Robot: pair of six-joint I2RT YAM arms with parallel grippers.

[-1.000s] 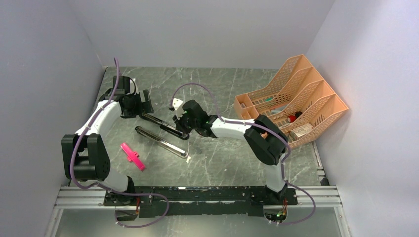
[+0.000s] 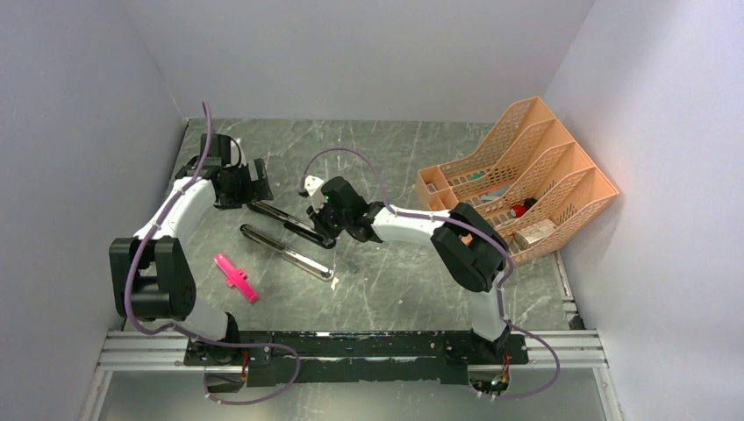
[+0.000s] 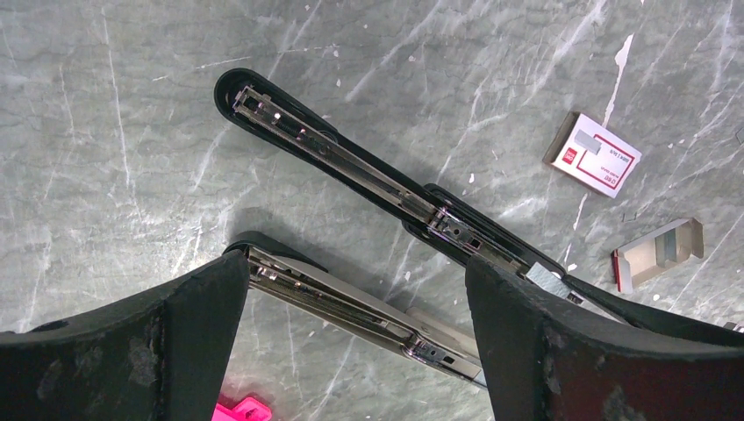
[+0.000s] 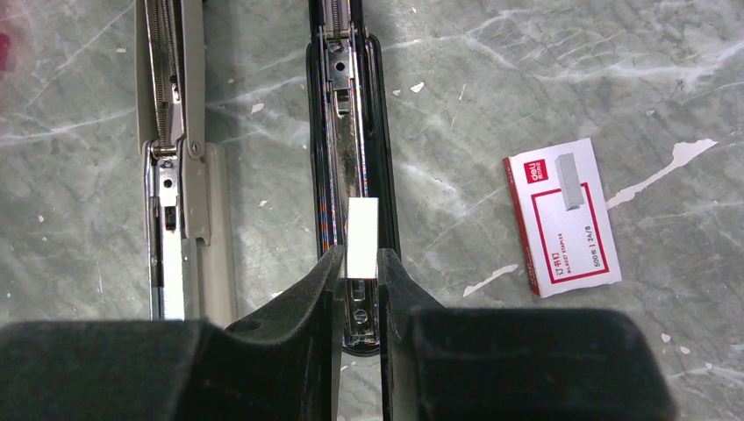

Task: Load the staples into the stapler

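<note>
In the right wrist view, a short silver strip of staples (image 4: 362, 237) lies over the channel of the opened black stapler (image 4: 386, 158), lined up along it. My right gripper has its fingertips on either side of the strip, slightly apart. Whether they press on it is not clear. The left wrist view shows the strip (image 3: 548, 280) partly behind a finger, and the black stapler (image 3: 338, 160) stretched out flat. My left gripper hangs above the staplers, wide open and empty.
An opened grey stapler (image 3: 338, 294) lies alongside, with silver staples in its channel, and a pink stapler (image 2: 235, 277) lies front left. A white staple box (image 4: 564, 219) and an empty box sleeve (image 3: 660, 253) lie nearby. An orange rack (image 2: 579, 158) stands at right.
Both arms look nearly still in the top view. The staplers have not visibly moved.
</note>
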